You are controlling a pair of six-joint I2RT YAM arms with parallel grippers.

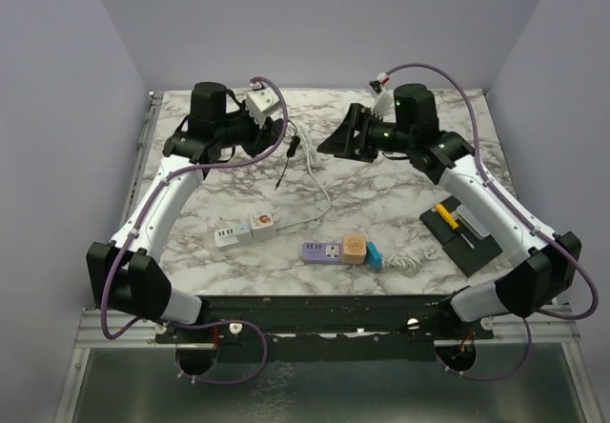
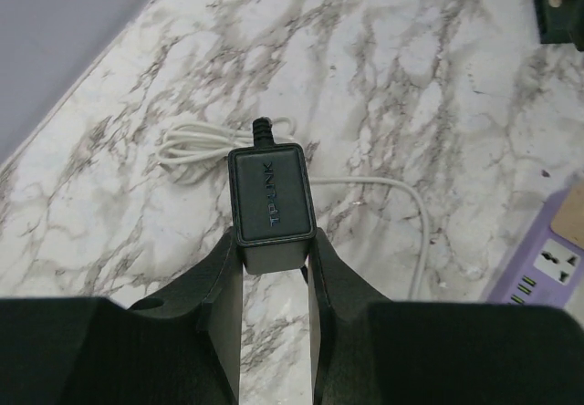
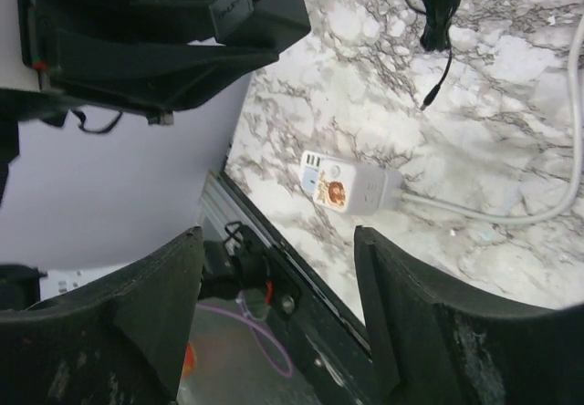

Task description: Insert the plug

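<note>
The black TP-LINK adapter plug [image 2: 272, 195] is pinched between the fingers of my left gripper, its cord end pointing away from the palm. In the right wrist view the plug [image 3: 260, 13] trails a thin black cord to a tied bundle [image 3: 439, 26] with a loose tip. My right gripper [image 1: 335, 147] stands apart, right of the plug, fingers open and empty. A white power strip [image 3: 351, 184] with a printed cube end lies on the table; a purple strip [image 1: 320, 252] with sockets is further right. The plug's prongs are hidden.
A coiled white cable [image 1: 404, 262] and a blue piece [image 1: 375, 256] lie beside the tan cube [image 1: 354, 249]. At the right is a dark tray [image 1: 462, 235] holding a yellow tool [image 1: 445, 215]. A white cord [image 2: 422, 227] crosses the middle of the table.
</note>
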